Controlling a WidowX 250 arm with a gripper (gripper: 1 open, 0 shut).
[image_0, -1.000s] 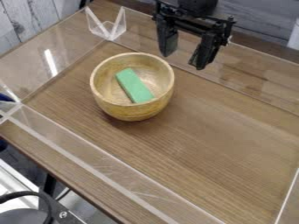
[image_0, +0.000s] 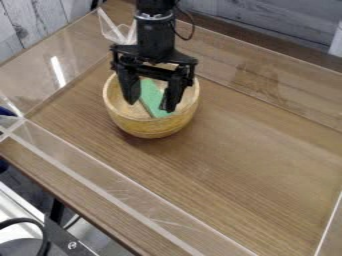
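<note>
My gripper (image_0: 150, 90) is over a round tan bowl (image_0: 160, 126) in the upper middle of the camera view, its dark fingers apart and reaching down into the bowl. A green object (image_0: 152, 98) lies inside the bowl, between the fingers and partly hidden by the gripper. Whether the fingers touch it I cannot tell.
The wooden table (image_0: 227, 190) is clear to the right and front. A clear V-shaped plastic piece sits at the upper left, behind the bowl, and black cables lie at the lower left edge.
My gripper has moved down and left from the upper right, and is now over the bowl and the green object.
</note>
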